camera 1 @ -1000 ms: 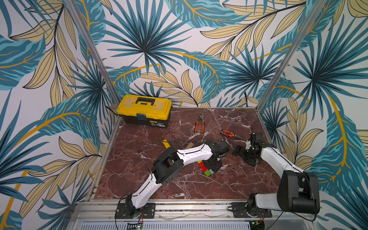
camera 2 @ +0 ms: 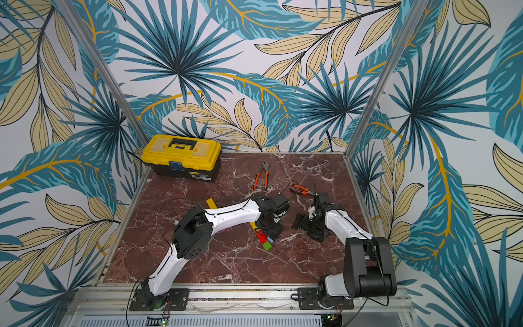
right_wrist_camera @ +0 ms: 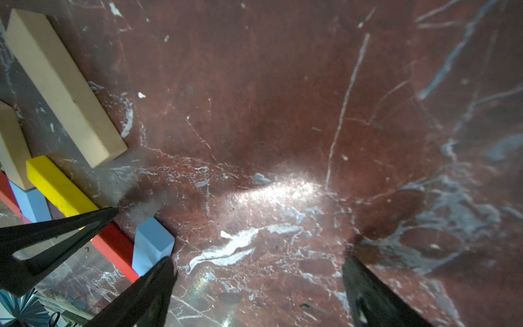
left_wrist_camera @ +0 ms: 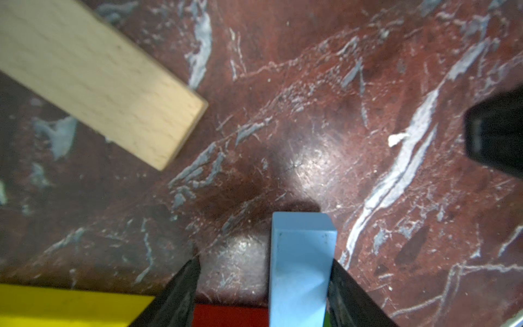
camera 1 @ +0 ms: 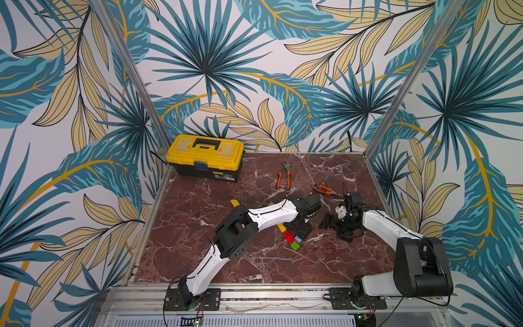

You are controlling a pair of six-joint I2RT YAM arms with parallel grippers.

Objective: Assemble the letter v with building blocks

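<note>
A row of yellow [left_wrist_camera: 70, 308], red [left_wrist_camera: 228, 316] and green blocks [camera 1: 295, 245] runs diagonally in front of my left gripper. A short light-blue block [left_wrist_camera: 302, 267] lies beside the red block and near the green end. My left gripper stands open around the blue block; its right finger [left_wrist_camera: 348, 299] is close against it, with a gap on the left side. Farther left along the table are another yellow block [camera 1: 234, 202] and more blocks, partly hidden by the left arm. My right gripper is open and empty, to the right of the blocks.
Plain wooden blocks [right_wrist_camera: 65, 87] lie behind the row. Orange-handled pliers [camera 1: 283, 177] and a second orange-handled tool [camera 1: 323, 189] rest toward the back. A yellow toolbox [camera 1: 206, 155] occupies the back left corner. The front right tabletop is mostly clear.
The left gripper has shifted slightly left. The visible part of the blue block now appears slightly farther back and left. The right gripper has moved left, closer to the blocks.
</note>
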